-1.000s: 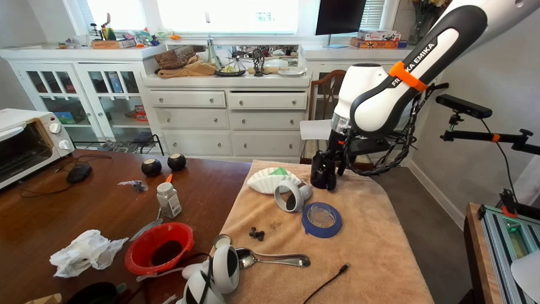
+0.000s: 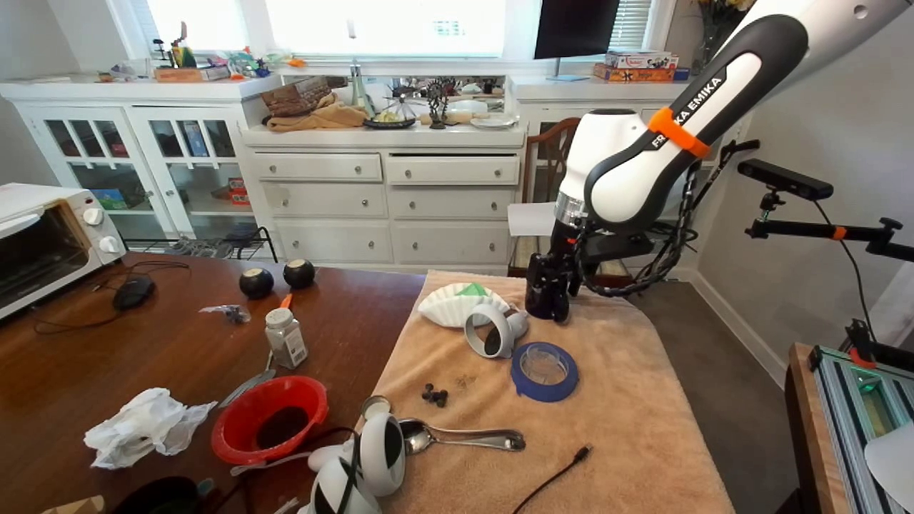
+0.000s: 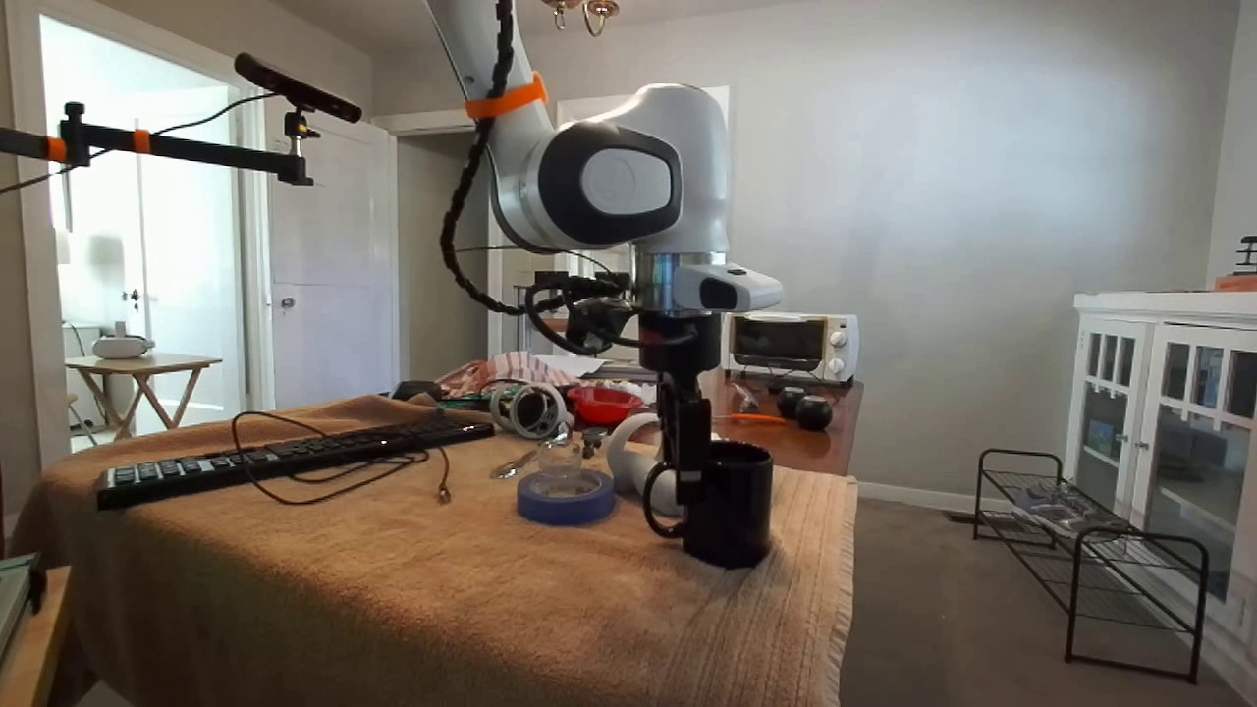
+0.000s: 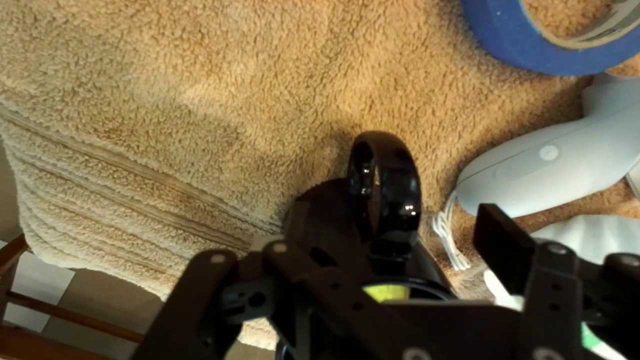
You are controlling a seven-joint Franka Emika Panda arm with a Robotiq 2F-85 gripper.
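A black mug [image 3: 737, 513] stands upright on the tan towel, its handle [image 4: 390, 195] pointing toward the top of the wrist view. Some yellow-green thing [image 4: 387, 292] shows within its rim. My gripper is open, one finger on each side of the mug's handle side in that view. From the second exterior view, a dark finger [image 3: 685, 442] reaches down beside the mug near the handle. In the first exterior view, mug and gripper blend into one dark shape, so whether they touch is unclear.
Close to the mug lie a white controller [image 2: 497, 330], a white ribbed dish [image 2: 454, 305] and a blue tape roll [image 2: 545, 390]. Spoons [image 2: 467, 437] and a cable [image 2: 555, 480] lie nearer the front. The towel's right side [image 2: 634, 385] is clear.
In the first exterior view, the arm and wrist have shifted slightly left, bringing the gripper closer over the mug. The mug and the other objects have stayed in place.
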